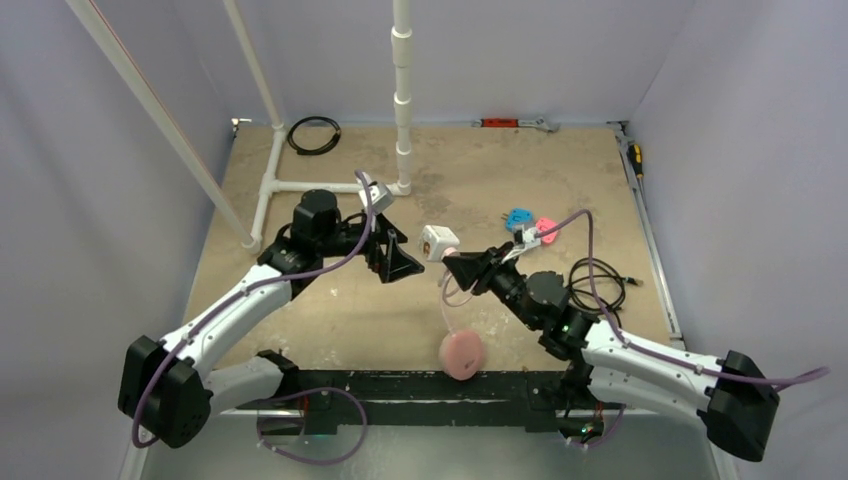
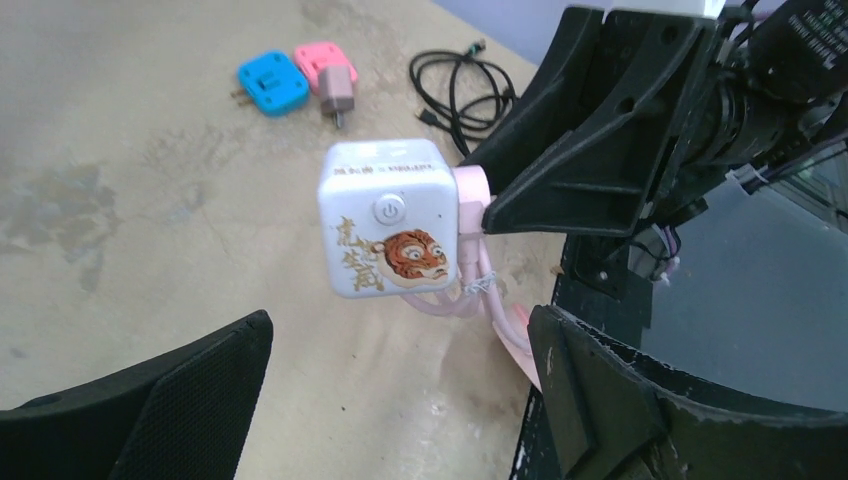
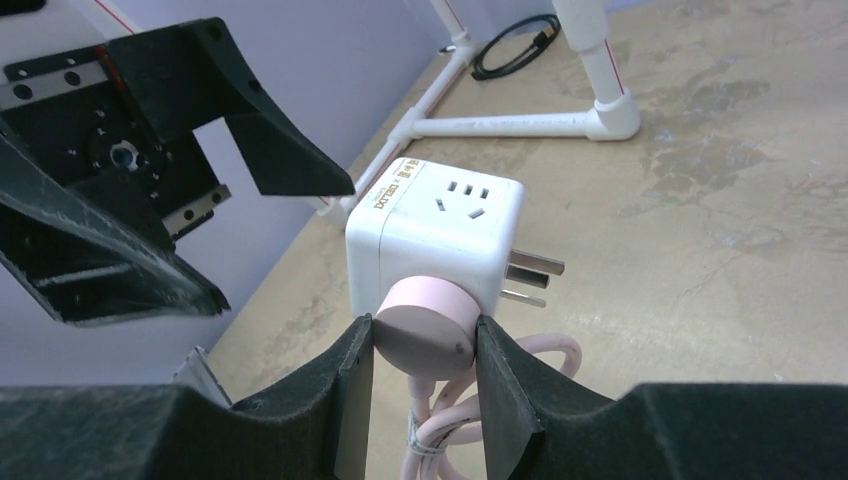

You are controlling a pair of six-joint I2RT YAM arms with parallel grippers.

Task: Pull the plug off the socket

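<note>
A white cube socket (image 1: 439, 242) with a tiger print and outlets (image 3: 445, 210) is held in the air between my arms. The round pink plug (image 3: 424, 325) sits against its side, its cord (image 2: 488, 290) running down to a pink round device (image 1: 461, 352). My right gripper is shut on the plug. My left gripper (image 1: 400, 258) stands open to the left of the cube, apart from it, with nothing between its fingers.
Blue (image 2: 273, 82) and pink (image 2: 315, 55) adapters, a grey plug (image 2: 336, 92) and a black cable coil (image 1: 580, 282) lie to the right. A white pipe frame (image 1: 330, 186) stands back left. The table's middle is mostly clear.
</note>
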